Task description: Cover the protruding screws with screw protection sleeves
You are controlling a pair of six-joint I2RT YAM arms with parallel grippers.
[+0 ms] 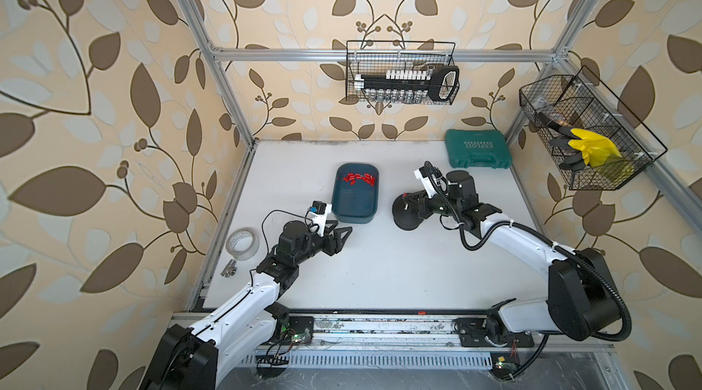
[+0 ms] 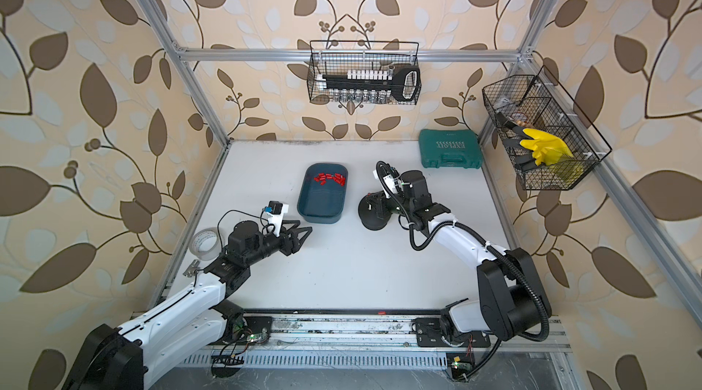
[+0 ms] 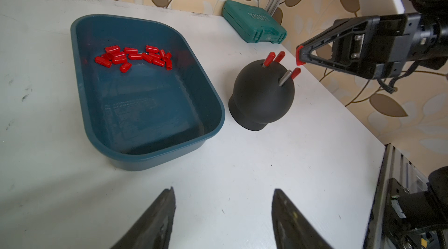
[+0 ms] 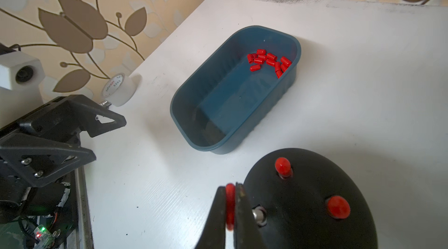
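A black dome fixture carries protruding screws; three wear red sleeves. One bare silver screw shows. My right gripper is shut on a red sleeve, held just beside that bare screw in its wrist view. Several loose red sleeves lie at the far end of a blue tray. My left gripper stands open over the table, low in front of the tray, with nothing between its fingers.
A green case lies at the back right. A tape roll and a small metal piece are at the left edge. Wire baskets hang on the back and right walls. The front middle of the table is clear.
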